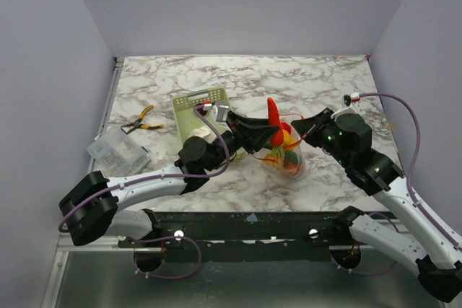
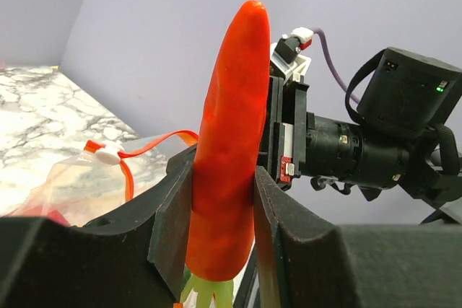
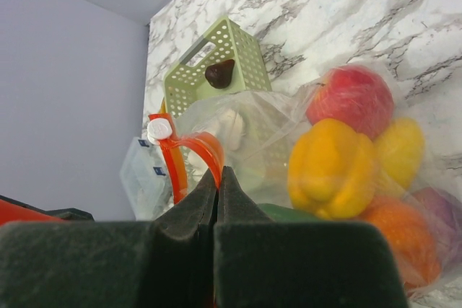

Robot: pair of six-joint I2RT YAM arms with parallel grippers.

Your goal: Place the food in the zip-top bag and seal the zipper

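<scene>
My left gripper is shut on an orange-red carrot, held upright over the open zip top bag. My right gripper is shut at the bag's orange zipper edge, beside its white slider. Through the clear plastic show a red round item, a yellow pepper, a yellow oval item, an orange item, a purple one and a green one.
A green perforated basket with a dark item stands behind my left arm. Pliers and a clear plastic box lie at the left. The table's back is clear.
</scene>
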